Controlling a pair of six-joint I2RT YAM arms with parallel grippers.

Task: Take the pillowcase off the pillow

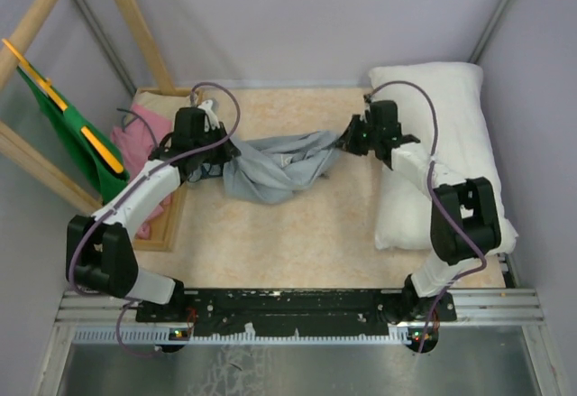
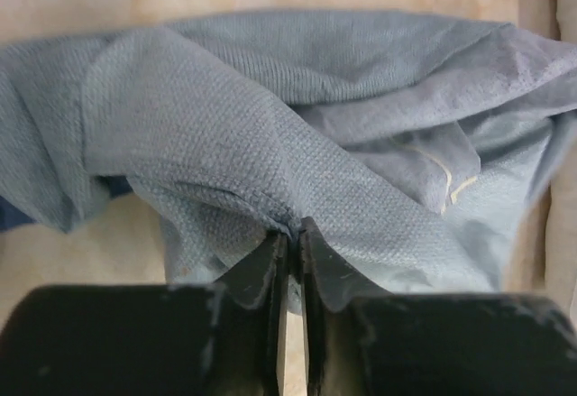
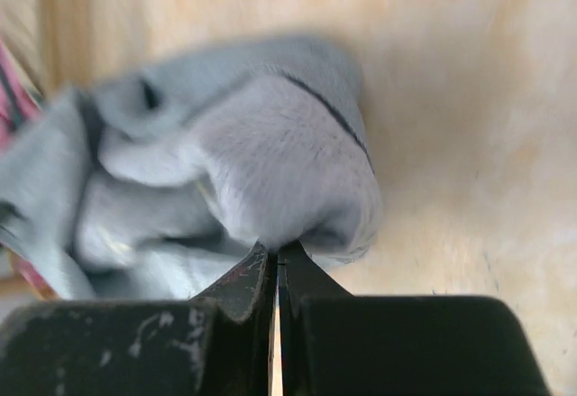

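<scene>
The grey-blue pillowcase lies crumpled on the wooden table between the two arms, well apart from the bare white pillow at the right. My left gripper is shut on a gathered fold of the pillowcase at its left end. At the right end, my right gripper is shut, a fold of the pillowcase pinched thinly at its fingertips. No part of the pillow shows inside the cloth.
A wooden box holding pink cloth stands behind the left arm. Green cloth hangs at the far left. Bare table lies in front of the pillowcase and behind it.
</scene>
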